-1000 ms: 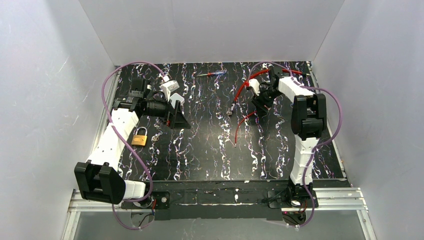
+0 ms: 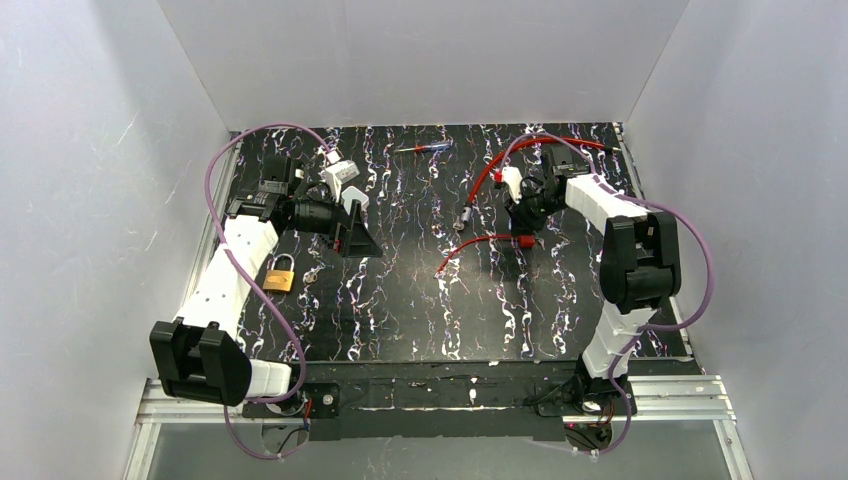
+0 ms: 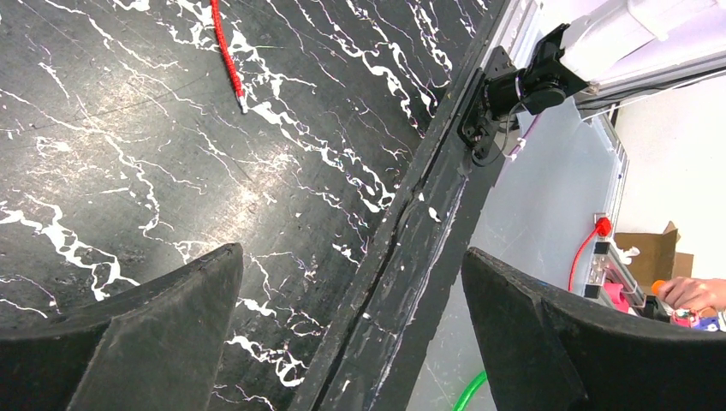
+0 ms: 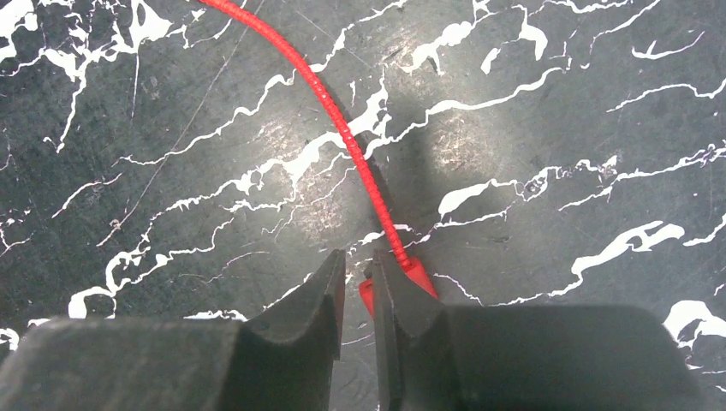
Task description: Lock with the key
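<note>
A brass padlock [image 2: 278,280] lies at the left of the board, beside a small metal piece [image 2: 310,276] too small to make out. A red cable [image 4: 338,117] with a red plug-like end [image 4: 421,279] lies under my right gripper [image 2: 526,215], whose fingertips [image 4: 387,265] are close over that end, parted by a narrow gap; whether anything is between them is not clear. My left gripper [image 2: 352,240] stands open over the left middle of the board, with nothing between its fingers in the left wrist view.
A screwdriver [image 2: 430,147] lies at the back. A thicker red hose [image 2: 478,187] curves across the back right. A white object [image 2: 357,199] sits behind my left gripper. The front middle of the marbled board [image 2: 420,320] is clear.
The right arm has moved toward the front and right. The red cable's plug end has moved with it, and its free end has swung left. The left arm is still.
</note>
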